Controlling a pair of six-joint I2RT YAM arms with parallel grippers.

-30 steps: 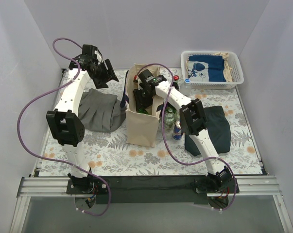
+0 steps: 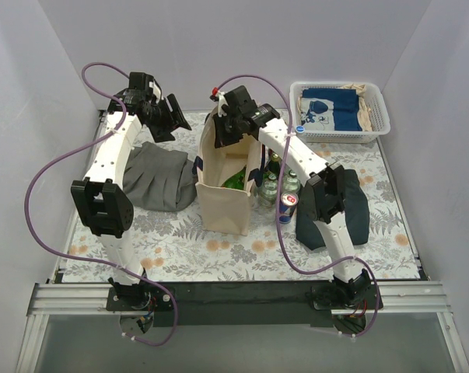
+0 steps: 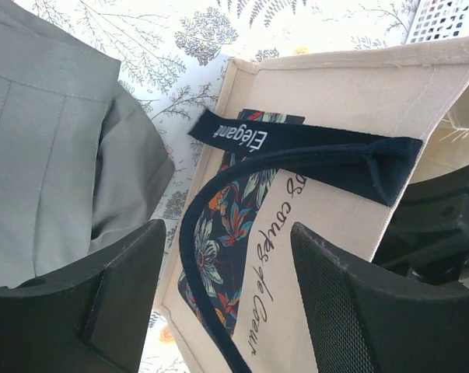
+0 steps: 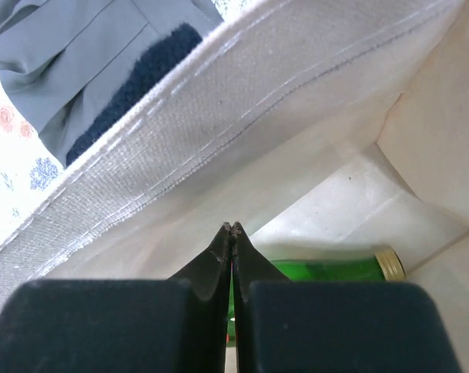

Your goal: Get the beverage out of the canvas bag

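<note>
Inside the upright canvas bag (image 2: 225, 208), a green bottle (image 4: 339, 270) lies on its side on the bag's floor, its gold cap toward the right in the right wrist view. From above, only part of its green body shows. My right gripper is shut at the bag's mouth, above the bottle, its fingertips touching each other with nothing between them. It hides part of the bottle. My left gripper (image 2: 174, 118) stands open left of the bag, empty. Its wrist view shows the bag's printed side and dark handle (image 3: 191, 245) in front of the fingers.
Glass bottles (image 2: 267, 192) and a Red Bull can (image 2: 288, 205) crowd the bag's right side beneath my right arm. Grey cloth (image 2: 158, 177) lies left, dark cloth (image 2: 347, 210) right. A white basket (image 2: 378, 109) with cloths is back right. The front table strip is clear.
Earlier my right gripper was at the green bottle deep in the bag. Its fingers then closed without getting hold of the bottle. Now that gripper is higher, shut and empty, and the bottle lies down. The left arm has barely moved.
</note>
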